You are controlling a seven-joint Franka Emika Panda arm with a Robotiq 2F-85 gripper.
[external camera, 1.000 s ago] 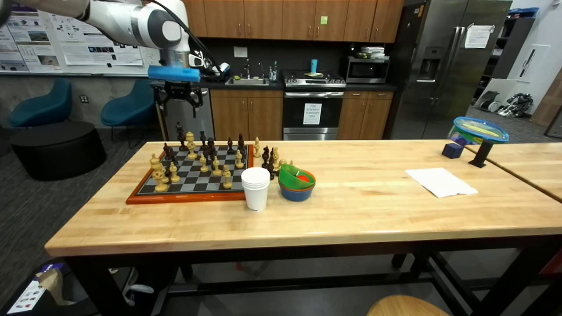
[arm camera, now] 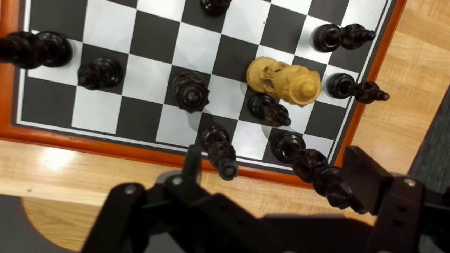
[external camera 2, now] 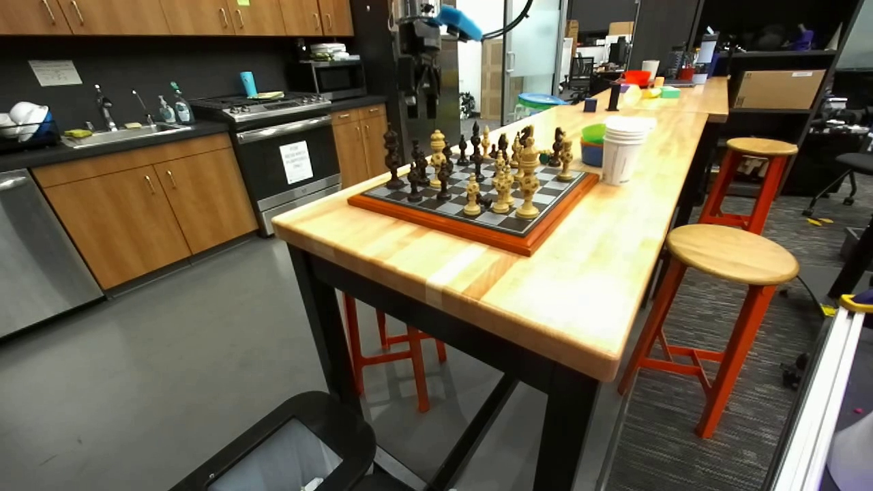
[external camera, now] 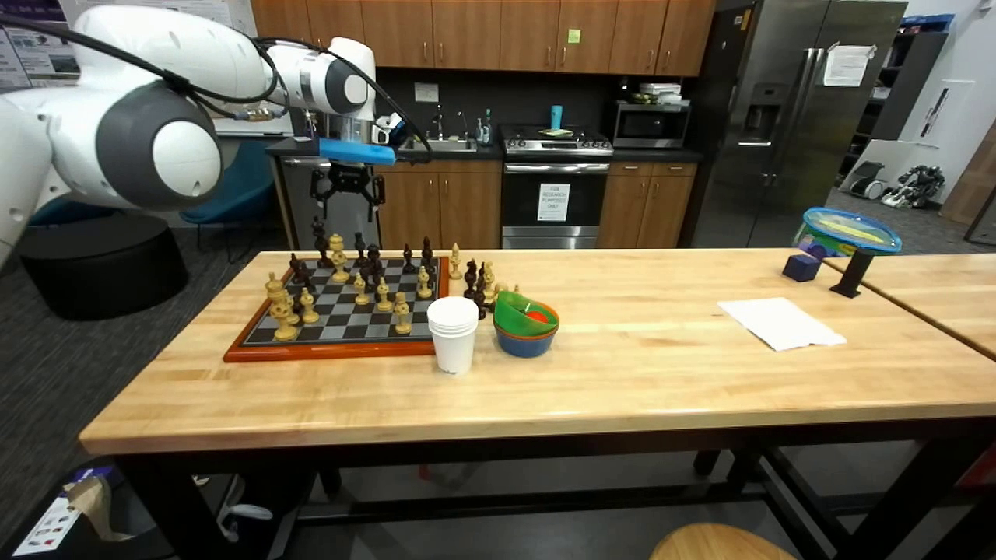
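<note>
My gripper [external camera: 350, 201] hangs above the far side of the chessboard [external camera: 331, 351], clear of the pieces. Its fingers are open with nothing held. In the wrist view the two fingers stand wide apart at the bottom; a tall dark piece [arm camera: 314, 168] reaches toward the right finger [arm camera: 365, 177] in the picture, and another dark piece [arm camera: 220, 151] shows near the left one. A large light piece [arm camera: 282, 80] stands among several dark ones. Seen from the second exterior view, the gripper [external camera 2: 419, 102] is higher than all the pieces, light and dark, on the board [external camera 2: 491, 233].
A stack of white cups [external camera: 454, 336] stands at the board's near right corner, beside a blue bowl [external camera: 524, 345] with a green bowl [external camera: 516, 313] in it. Several chess pieces stand off the board. A white sheet [external camera: 781, 323] lies farther right. Between bowls and sheet the table is bare.
The arm has come farther into view, and the gripper has moved right and slightly lower in the first exterior view. The board, pieces, cups and bowls look unmoved.
</note>
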